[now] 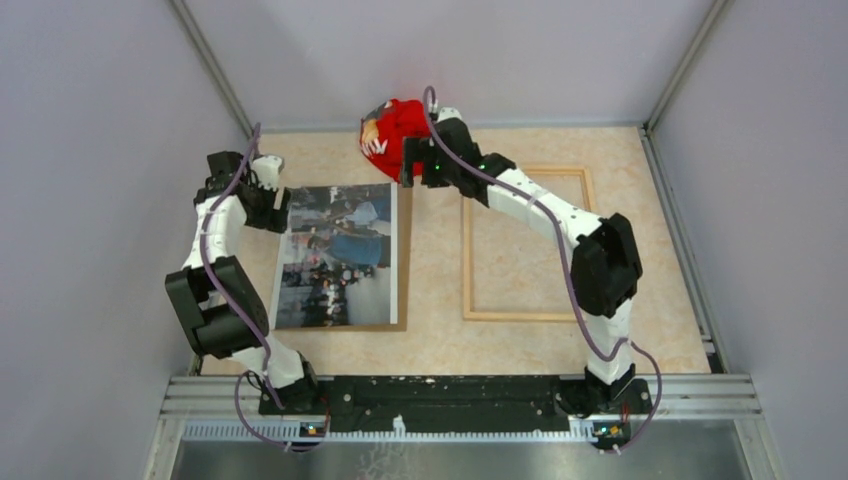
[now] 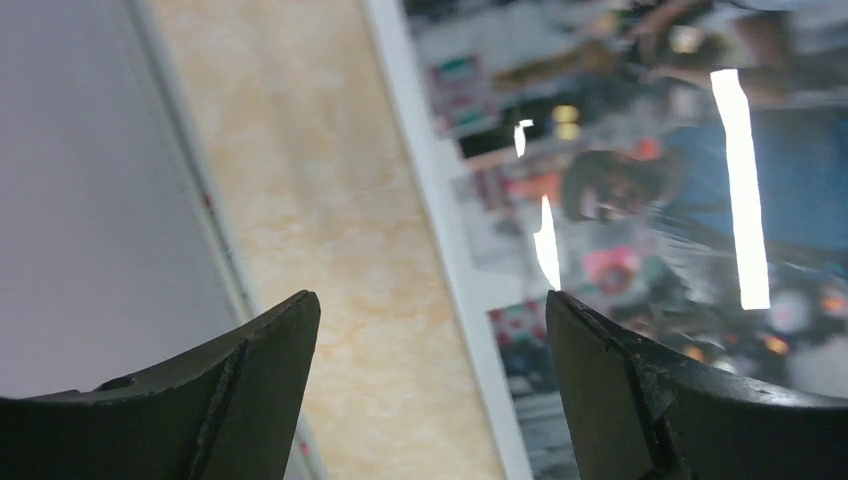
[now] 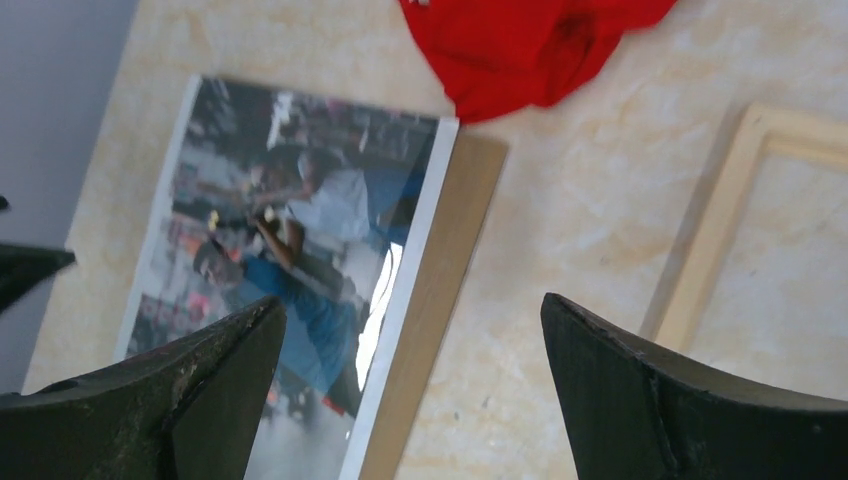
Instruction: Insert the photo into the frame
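Note:
The glossy photo lies on a brown board at the left of the table. My left gripper hovers over the photo's left edge, its black fingers apart, with nothing held between them. My right gripper is raised between photo and frame, open and empty, looking down on the photo's right edge and the board. The empty wooden frame lies at the right of the table, partly hidden by my right arm in the top view.
A crumpled red cloth lies at the back middle. Bare table separates board and frame. Walls with metal rails bound the table at the back and sides.

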